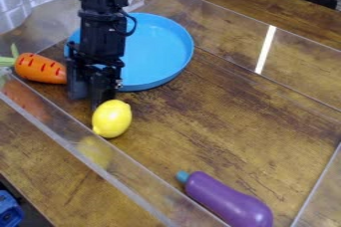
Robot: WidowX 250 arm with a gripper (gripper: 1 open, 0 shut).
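The black robot arm (100, 22) reaches down at the upper left, its gripper (94, 84) low over the wooden floor between an orange carrot (40, 68) and a yellow lemon-like object (112, 117). Dark fingers blend together, so their opening and anything between them cannot be made out. A blue round tray (160, 47) lies behind the arm, partly hidden by it.
A purple eggplant (226, 199) lies at the lower right. Clear plastic walls border the area. The middle and right of the wooden floor are otherwise clear. A blue object (7, 211) shows at the lower left edge.
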